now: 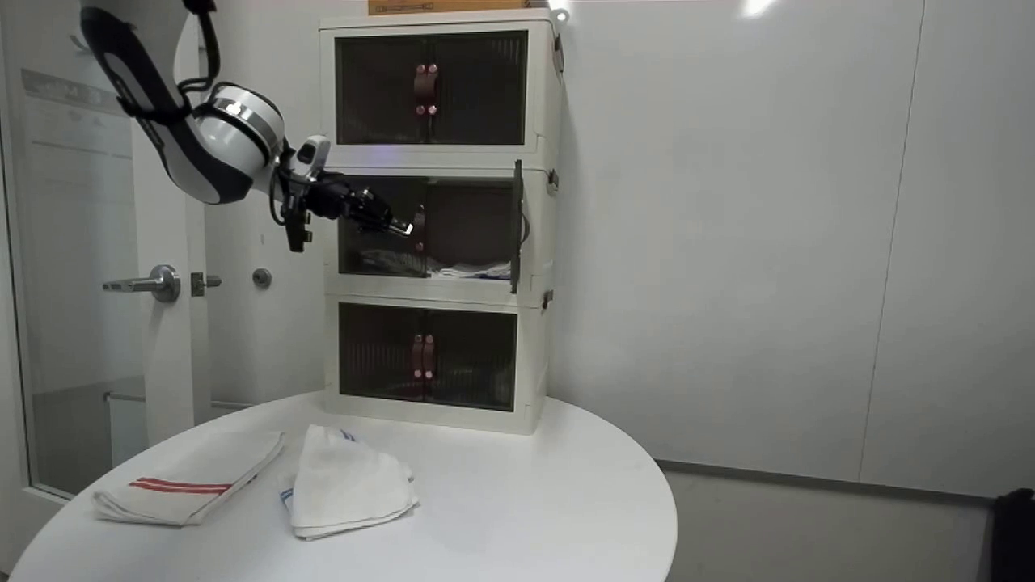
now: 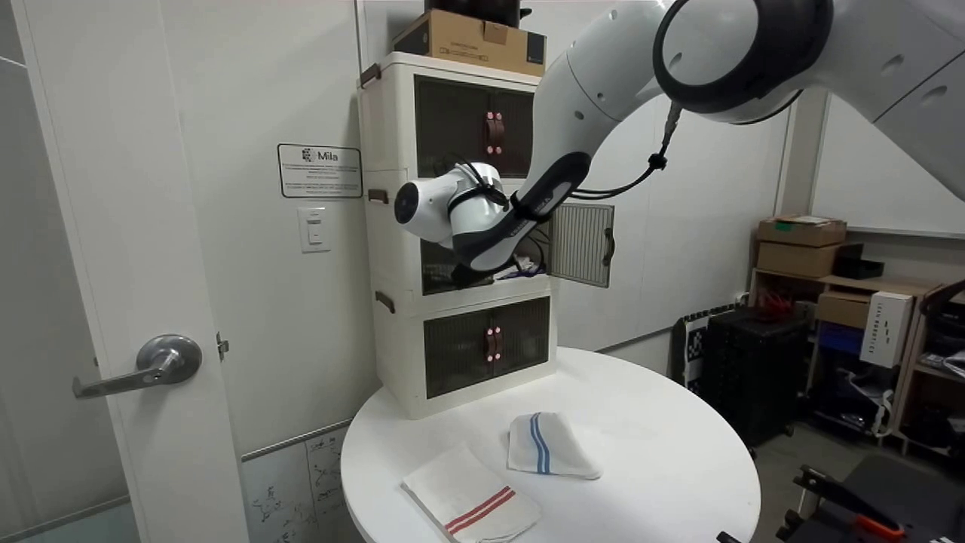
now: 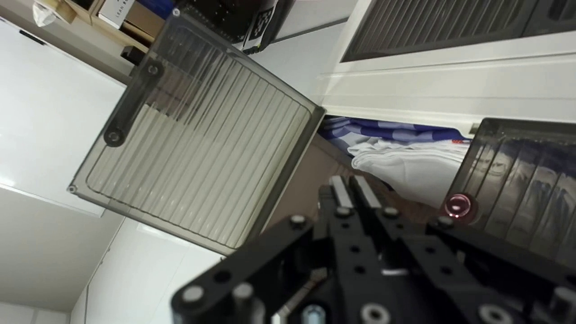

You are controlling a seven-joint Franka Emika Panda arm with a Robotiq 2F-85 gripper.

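Observation:
My gripper is shut in the wrist view, its fingertips close together and nothing visible between them. In exterior view 1, the gripper (image 1: 403,229) hangs before the middle cabinet level, by the left door's dark red handle (image 1: 420,221). The see-through left door (image 3: 524,189) looks closed, with one round handle stud (image 3: 459,205) right of my fingers. The right door (image 3: 210,146) stands swung wide. Folded white cloth (image 3: 416,167) and blue checked cloth (image 3: 389,129) lie inside the compartment. In exterior view 2 the arm hides the gripper.
On the round white table (image 1: 543,504) lie a red-striped towel (image 1: 199,485) and a blue-striped towel (image 1: 349,485). The upper doors (image 1: 378,92) and lower doors (image 1: 378,354) are closed. The table's right side is clear.

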